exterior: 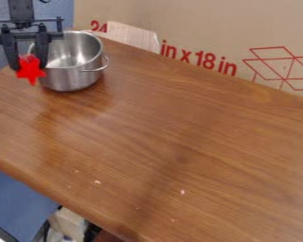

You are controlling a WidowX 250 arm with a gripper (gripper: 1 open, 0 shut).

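My gripper [29,62] is at the upper left, shut on a red star-shaped object [30,71], which it holds up at the left front of a steel pot [79,72]. The pot has handles and stands on the wooden table [180,151] near its back left. Whether the red object touches the pot cannot be told.
A cardboard box [230,47] with red print runs along the back of the table, with a white piece at its left. The middle and right of the table are clear. The table's left edge drops to a blue area.
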